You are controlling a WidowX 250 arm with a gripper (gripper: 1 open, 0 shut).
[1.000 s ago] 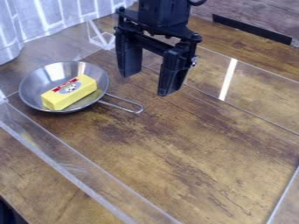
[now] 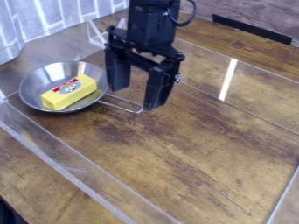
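A black gripper (image 2: pixel 140 83) hangs from the arm at the upper middle, its two thick fingers pointing down and spread open with nothing between them. To its left, a steel pan (image 2: pixel 47 77) with a wire handle lies on the wooden surface, holding a yellow box (image 2: pixel 69 92) with a small label. The gripper is right of the box, near the pan's handle.
The wooden worktop (image 2: pixel 187 166) is bare to the right and in front. Clear panels edge the left and right sides, and a pale cloth or plastic sheet sits at the back left.
The gripper has shifted slightly down and to the left, toward the pan. The pan and yellow box have not visibly moved.
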